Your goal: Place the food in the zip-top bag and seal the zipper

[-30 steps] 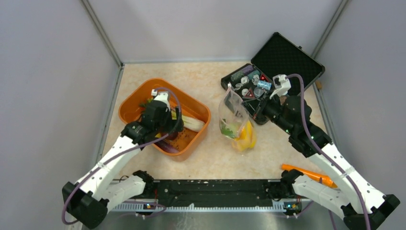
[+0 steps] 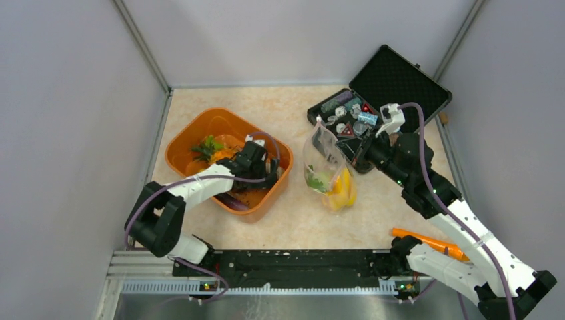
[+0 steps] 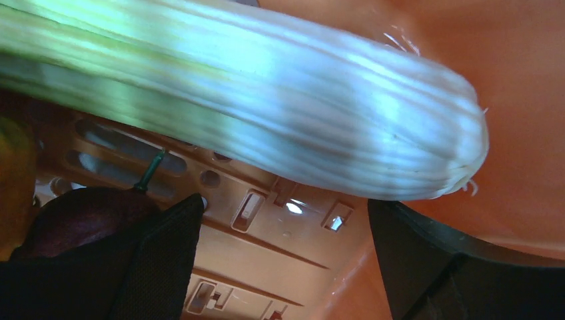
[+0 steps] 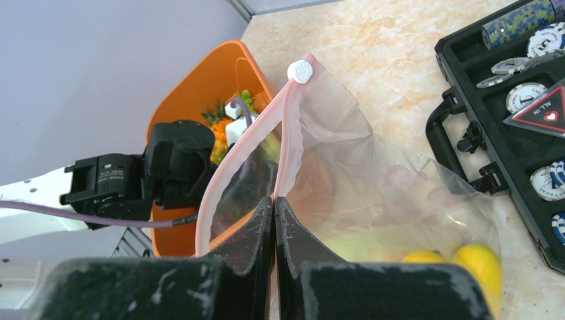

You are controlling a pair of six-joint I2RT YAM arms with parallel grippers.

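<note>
Down in the orange basket (image 2: 181,148), my left gripper is open, its two dark fingertips apart. A pale, ribbed celery bunch (image 3: 313,100) lies across the left wrist view beyond those fingers, not between them. Beside the left finger rests a dark purple eggplant-like vegetable (image 3: 86,220). My right gripper is shut at the rim of the clear zip top bag (image 4: 380,180), with the thin rim running down between its fingers. The bag's mouth gapes open, a white slider (image 4: 300,71) at its far corner. Yellow food (image 4: 481,267) and something green sit inside.
An open black case (image 2: 333,110) of poker chips stands behind the bag, close to my right gripper. An orange tube-like object (image 2: 430,243) lies by the right arm's base. Bare tabletop (image 2: 293,230) shows between basket and bag.
My left arm has moved to the right and lower into the basket, over the celery's pale end. The right arm and the bag have stayed essentially still.
</note>
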